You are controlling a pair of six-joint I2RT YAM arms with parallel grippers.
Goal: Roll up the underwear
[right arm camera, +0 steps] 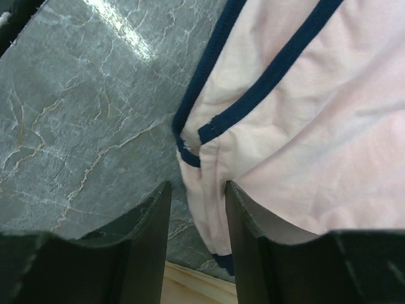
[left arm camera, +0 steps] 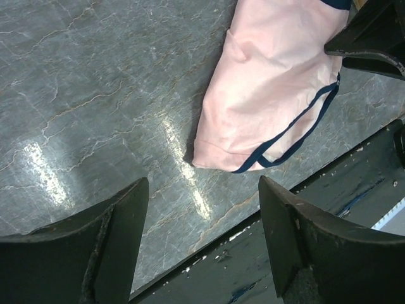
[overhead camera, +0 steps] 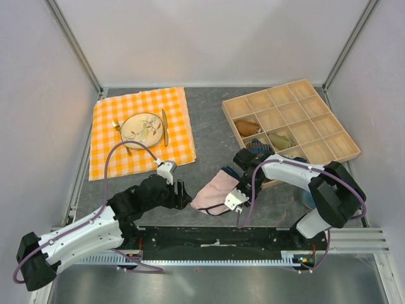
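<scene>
Pink underwear with navy bands (overhead camera: pixel 212 190) lies on the grey marble surface. In the left wrist view it (left arm camera: pixel 259 95) has a doubled band along one side. My left gripper (overhead camera: pixel 180 196) hovers left of it, open, with nothing between its fingers. My right gripper is part open over the garment's right edge, fingertips either side of a narrow folded strip of the cloth (right arm camera: pixel 202 215); whether it grips it is unclear. In the top view the right arm hides part of the garment.
A wooden compartment box (overhead camera: pixel 297 107) with rolled clothing stands back right. A checked cloth (overhead camera: pixel 107 158) with plate (overhead camera: pixel 142 130) and cutlery lies back left. A blue bowl (overhead camera: pixel 307 199) is partly hidden at right. The dark front edge borders the surface.
</scene>
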